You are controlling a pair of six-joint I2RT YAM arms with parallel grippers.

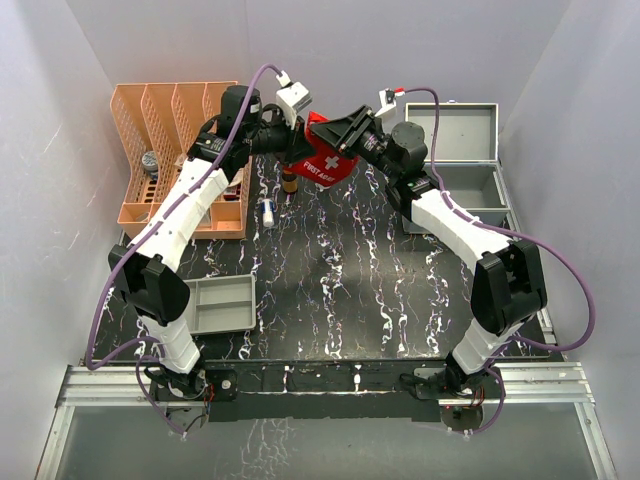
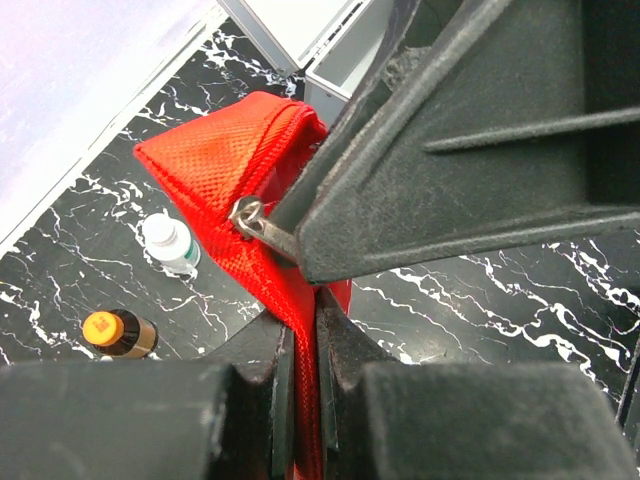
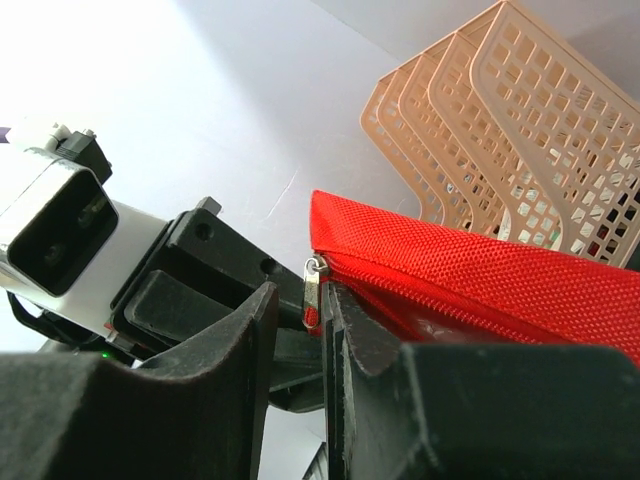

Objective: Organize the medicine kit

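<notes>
A red first-aid pouch [image 1: 320, 170] with a white cross hangs above the table between my arms. My left gripper is shut on its edge. My right gripper is slightly open at the zipper end, its fingers on either side of the small metal zipper pull [image 3: 312, 288]. A gap shows beside the pull in the right wrist view. In the left wrist view, the right gripper's dark finger [image 2: 430, 190] partly covers the pull [image 2: 258, 222]. The pouch's contents are out of sight.
A brown bottle with an orange cap [image 2: 120, 333] and a white bottle [image 2: 170, 243] stand below the pouch. Another small bottle [image 1: 268, 213] lies near the peach organizer [image 1: 230, 222]. A grey tray [image 1: 222, 303] is front left; an open grey case [image 1: 470, 185] is back right.
</notes>
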